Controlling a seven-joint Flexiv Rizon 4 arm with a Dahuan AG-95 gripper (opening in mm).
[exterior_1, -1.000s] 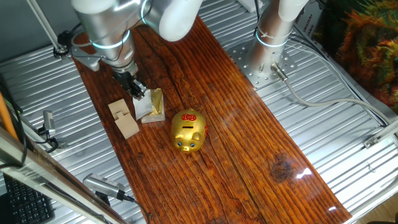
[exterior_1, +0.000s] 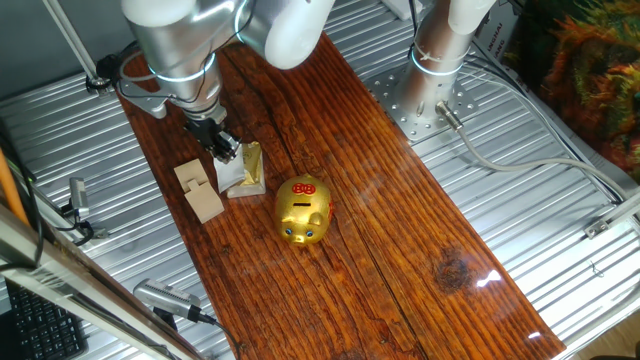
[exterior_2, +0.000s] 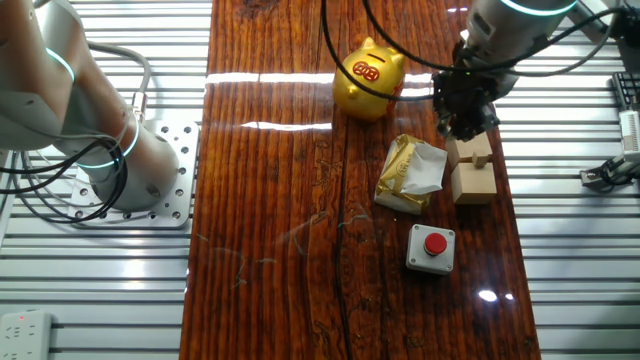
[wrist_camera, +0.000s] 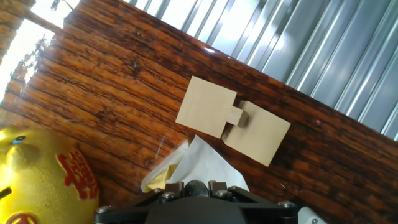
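My gripper (exterior_1: 226, 152) is low over the table, at the white paper flap (exterior_1: 230, 171) of a gold-and-white package (exterior_1: 252, 173). In the wrist view, its dark fingers (wrist_camera: 219, 190) overlap the lower part of the white flap (wrist_camera: 204, 166). Whether the fingers are closed on the flap is not clear. From exterior view 2, the gripper (exterior_2: 468, 125) appears close to the flap (exterior_2: 427, 169), which lies folded over the package (exterior_2: 399, 187). A gold piggy bank (exterior_1: 303, 211) with red marks stands beside the package.
Two tan blocks (wrist_camera: 206, 106) (wrist_camera: 257, 133), joined by a small tab, lie beside the package near the table edge. A grey box with a red button (exterior_2: 435, 244) sits nearby. Much of the wooden table (exterior_1: 400, 240) is clear.
The arm has shifted slightly, with the gripper remaining by the white flap. The package, tan blocks and piggy bank look unmoved.
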